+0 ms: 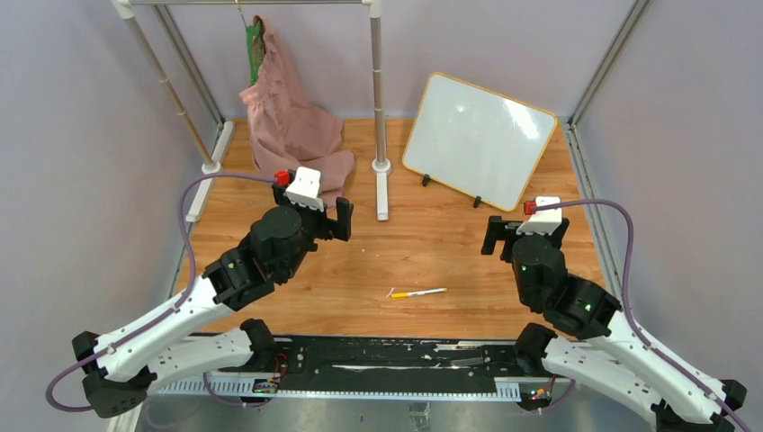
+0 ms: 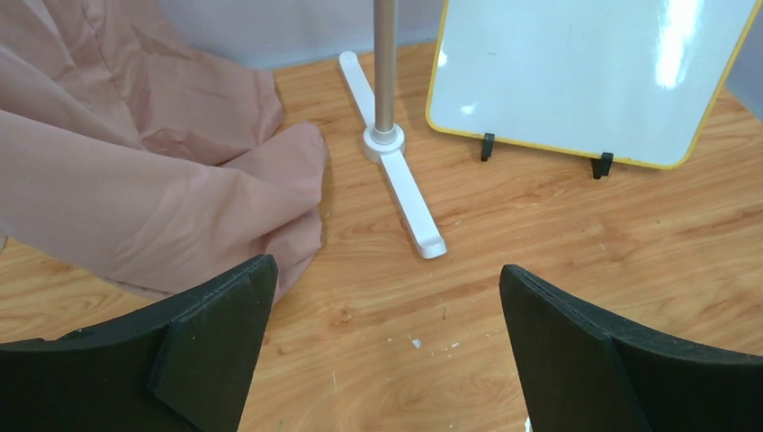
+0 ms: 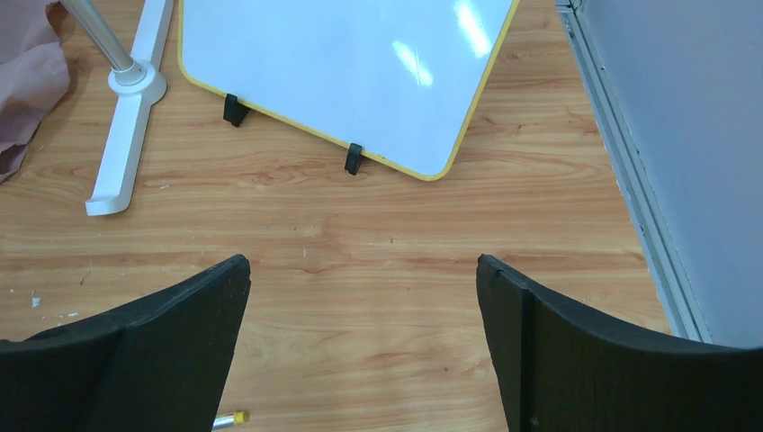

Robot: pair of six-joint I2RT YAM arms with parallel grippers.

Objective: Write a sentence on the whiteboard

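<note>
A blank white whiteboard with a yellow edge stands on black feet at the back right of the table; it also shows at the top of both wrist views. A yellow-and-white marker lies on the wood near the front middle, partly visible low in the right wrist view. My left gripper is over the left middle of the table, open and empty. My right gripper is raised in front of the whiteboard at the right, also open with nothing between its fingers.
A rack post on a white foot stands left of the board. A pink cloth hangs from the rack and drapes onto the table behind my left gripper. The middle of the table is clear. Walls close in both sides.
</note>
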